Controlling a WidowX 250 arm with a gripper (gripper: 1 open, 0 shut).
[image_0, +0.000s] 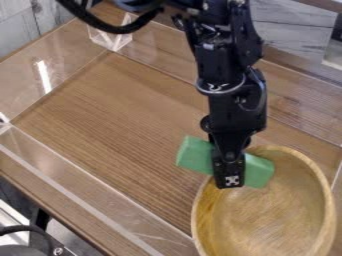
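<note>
The black gripper (225, 160) reaches down from the top centre, shut on a green object (199, 154) that it holds tilted above the upper rim of a large yellowish bowl (267, 225). The fingers partly hide the green object. The bowl sits at the lower right of the wooden surface.
The wooden table (107, 130) is clear on the left and centre. A clear plastic item (114, 35) stands at the back left edge. Black cables lie at the lower left corner.
</note>
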